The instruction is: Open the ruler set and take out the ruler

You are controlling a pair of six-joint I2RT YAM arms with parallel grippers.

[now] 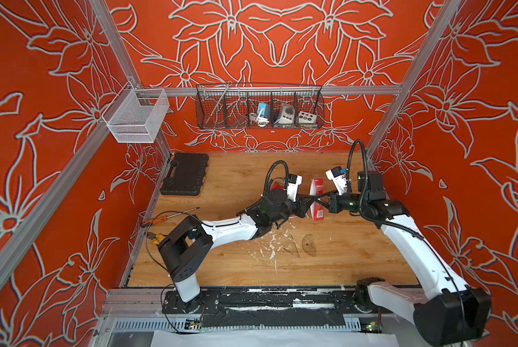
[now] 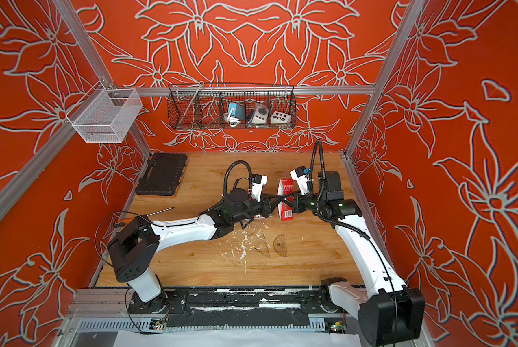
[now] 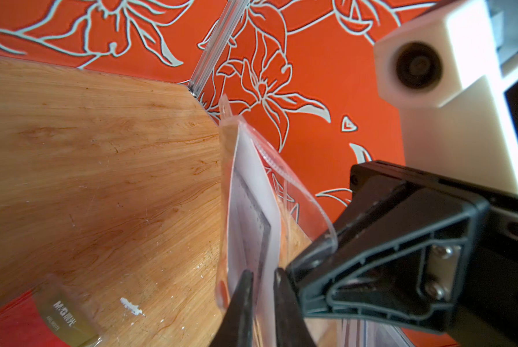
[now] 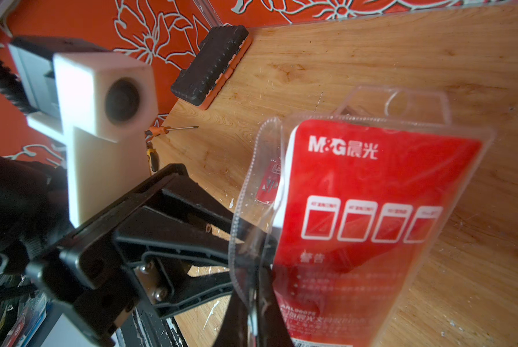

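Observation:
The ruler set, a clear plastic pouch with a red M&G card (image 4: 380, 185), is held up between my two arms above the table. Inside it, the left wrist view shows a white card and a dark grey flat strip (image 3: 250, 225). My left gripper is shut on the pouch from the left. Facing it, my right gripper is shut with the pouch's thin clear edge (image 4: 236, 254) running between its fingers. From above, the pouch's red face (image 1: 318, 212) shows beside the fingertips. A clear protractor (image 1: 309, 244) and set square (image 1: 292, 245) lie on the table.
A red M&G packet (image 3: 39, 315) lies on the table below the left gripper. White scraps (image 1: 267, 247) are strewn in front. A black case (image 1: 183, 173) sits at the back left, a screwdriver (image 1: 172, 215) nearer. The table's right side is clear.

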